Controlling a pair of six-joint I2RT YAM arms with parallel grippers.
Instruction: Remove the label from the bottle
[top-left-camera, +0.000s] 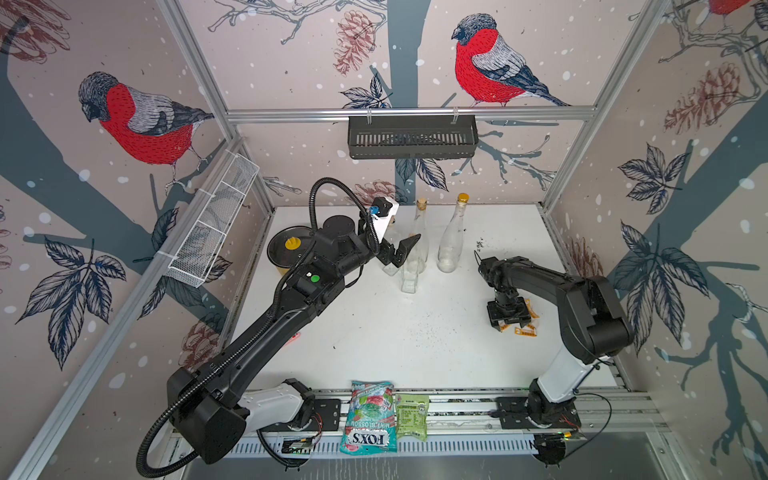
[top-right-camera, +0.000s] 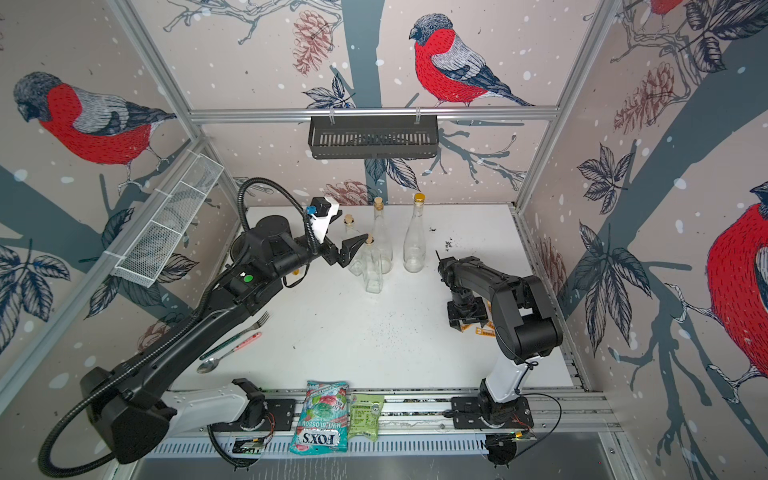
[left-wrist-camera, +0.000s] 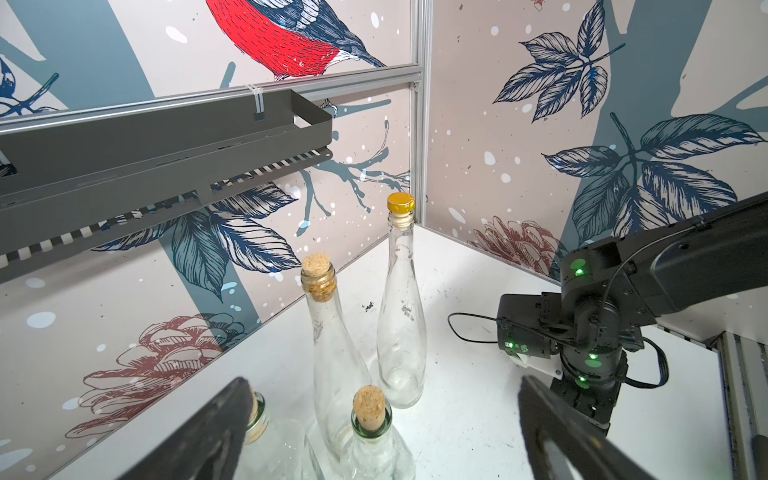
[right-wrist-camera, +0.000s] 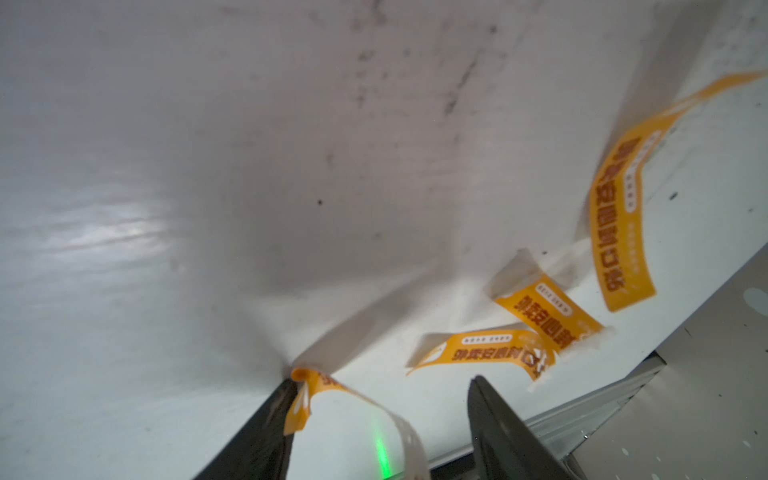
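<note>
My right gripper points down at the table, part open, with a curled orange label strip (right-wrist-camera: 308, 396) at its left finger; whether it touches is unclear. More orange labels (right-wrist-camera: 624, 224) lie beside it. My left gripper (top-left-camera: 396, 248) is open above the bottle group, nothing between its fingers. In the left wrist view stand glass bottles: a tall one with yellow cap (left-wrist-camera: 400, 320), a tall corked one (left-wrist-camera: 332, 360) and smaller corked ones (left-wrist-camera: 372, 440).
A grey rack (top-left-camera: 412, 140) hangs on the back wall. Dark containers (top-left-camera: 284, 248) stand at back left, cutlery (top-right-camera: 232, 348) lies at left, and snack bags (top-left-camera: 368, 416) lie along the front edge. The front middle of the table is otherwise clear.
</note>
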